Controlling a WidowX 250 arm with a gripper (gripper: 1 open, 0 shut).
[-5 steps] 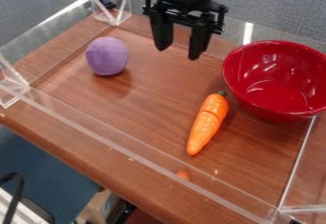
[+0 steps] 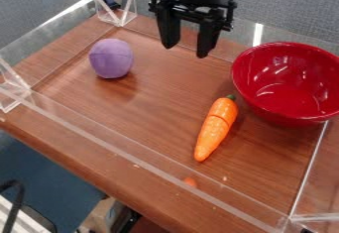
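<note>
My black gripper [image 2: 188, 41] hangs at the top centre of the camera view, above the back of the wooden surface, open with nothing between its two fingers. A purple ball [image 2: 111, 58] rests on the wood at the left. An orange carrot [image 2: 215, 130] lies right of centre, below the gripper. A red bowl [image 2: 283, 84] sits at the right, beside the carrot.
Clear low walls [image 2: 146, 156] edge the wooden surface [image 2: 113, 118]. A small orange piece [image 2: 189, 181] shows near the front wall. The middle and front left of the surface are free.
My gripper has risen slightly since a second ago. The ball, carrot and bowl have not moved.
</note>
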